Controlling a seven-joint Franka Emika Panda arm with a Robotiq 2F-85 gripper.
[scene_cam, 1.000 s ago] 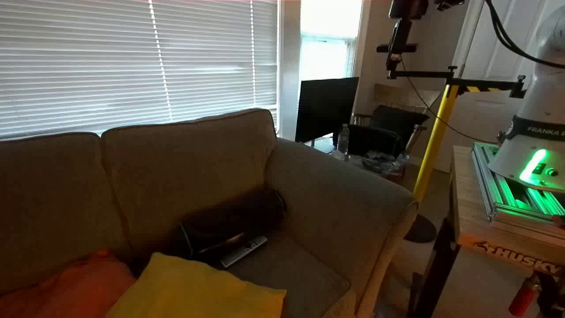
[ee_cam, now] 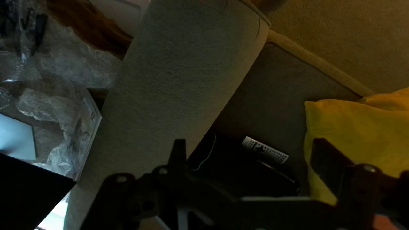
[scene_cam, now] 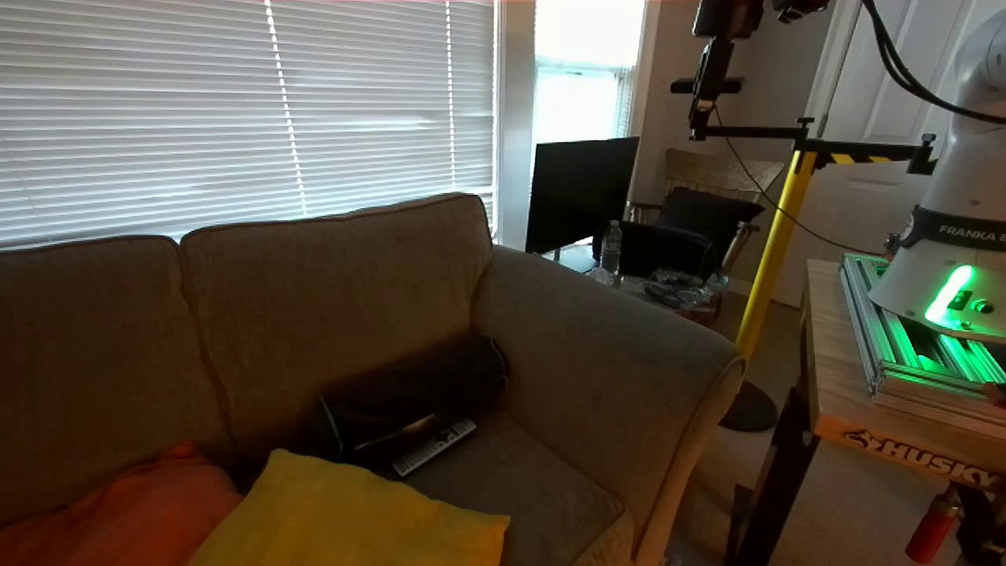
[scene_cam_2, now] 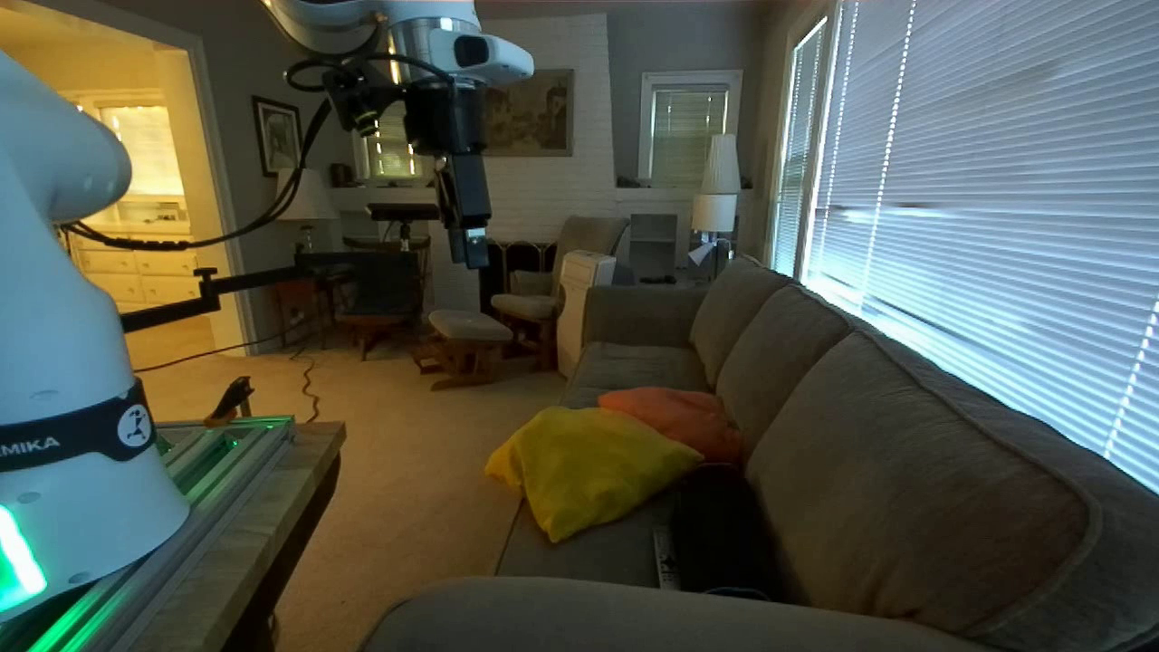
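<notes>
My gripper is open above the couch in the wrist view, its two dark fingers wide apart with nothing held. Far below, between them in that view, a grey remote lies on the seat against a long black bag. Exterior view 1 shows the same remote beside the black bag, close to the couch arm. A yellow pillow rests on the seat, overlapping an orange pillow. High in exterior view 2 hangs the gripper, well clear of the couch.
The padded couch arm rises beside the remote, and the backrest stands behind the bag. Past the arm, a cluttered table holds a bottle and a dark monitor. Bare seat lies in front of the remote.
</notes>
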